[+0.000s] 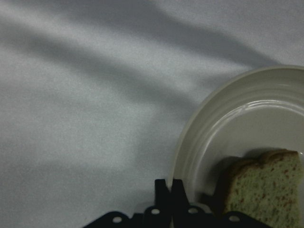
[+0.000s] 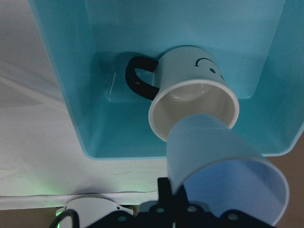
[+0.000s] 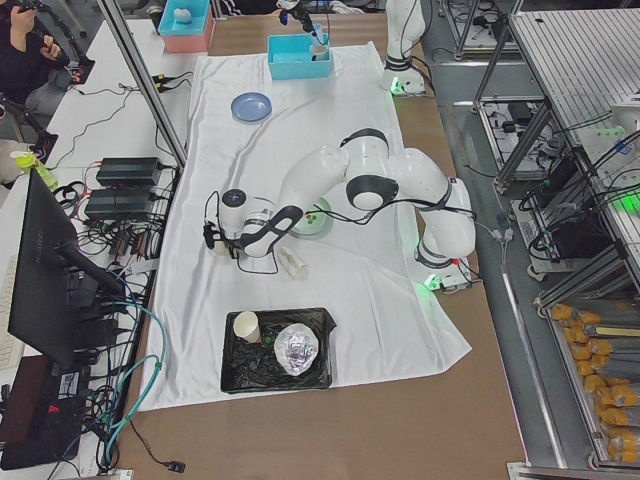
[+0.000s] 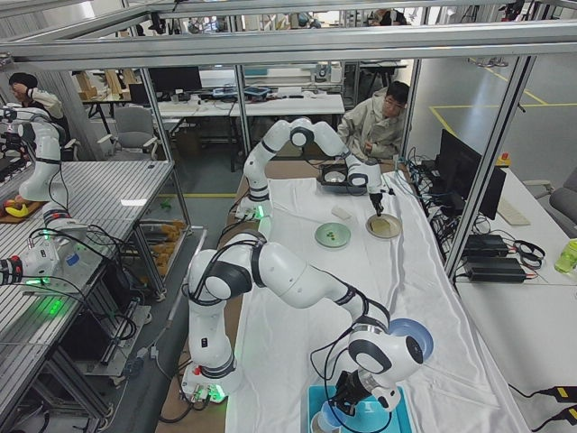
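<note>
In the left wrist view, a slice of bread (image 1: 261, 190) lies on a beige plate (image 1: 204, 118); my left gripper is at the plate's rim with its fingertips together, appearing shut. In the right wrist view, my right gripper is shut on a light blue cup (image 2: 199, 142), held tilted over the near side of a cyan bin (image 2: 76, 95). A white mug (image 2: 185, 71) with a black handle and a drawn face lies inside that bin.
A blue plate (image 3: 251, 106) and a green plate (image 4: 332, 234) sit on the white cloth. A black tray (image 3: 275, 375) holds a white cup and a foil bowl.
</note>
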